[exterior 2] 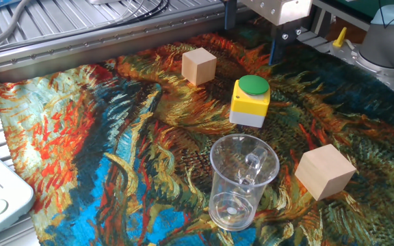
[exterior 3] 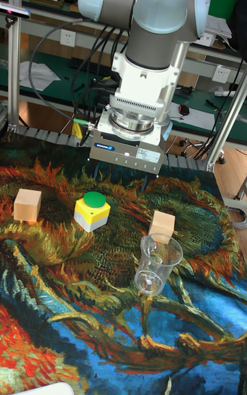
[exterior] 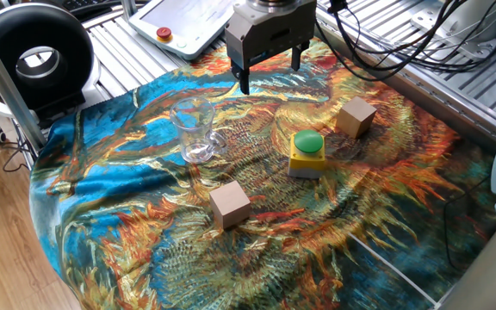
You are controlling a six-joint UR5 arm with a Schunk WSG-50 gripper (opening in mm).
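My gripper (exterior: 270, 77) hangs above the cloth, its two fingers wide apart and nothing between them. In exterior view 2 its fingers (exterior 2: 277, 46) show at the top edge, behind the button box. A yellow and grey box with a green push button (exterior 2: 250, 102) stands upright near the middle of the cloth. One plain wooden cube (exterior: 356, 117) rests beside it, and a second wooden cube (exterior: 230, 205) lies on its other side. The clear plastic cup with a handle (exterior 2: 242, 183) stands upright, apart from the cubes, and looks empty.
A patterned cloth (exterior: 102, 207) with folds covers the table. Cables (exterior: 403, 56) hang by the metal rail at the back right in exterior view 1. A tablet-like panel with a red knob (exterior: 164, 34) lies at the back. Bare cloth surrounds the objects.
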